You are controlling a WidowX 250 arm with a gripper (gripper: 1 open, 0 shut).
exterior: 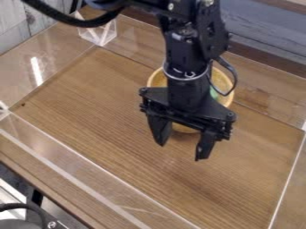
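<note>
My black gripper (pixel 183 132) hangs over the middle of the wooden table, its two fingers apart and open, with nothing visible between them. Directly behind it, mostly hidden by the arm, is a yellow bowl (pixel 157 79) with a green item (pixel 214 92) inside.
Bare wooden table (pixel 89 121) surrounds the gripper on the left, front and right. A clear object (pixel 98 28) stands at the back left. Raised edges run along the back and sides, and a dark cable (pixel 24 207) lies off the lower left corner.
</note>
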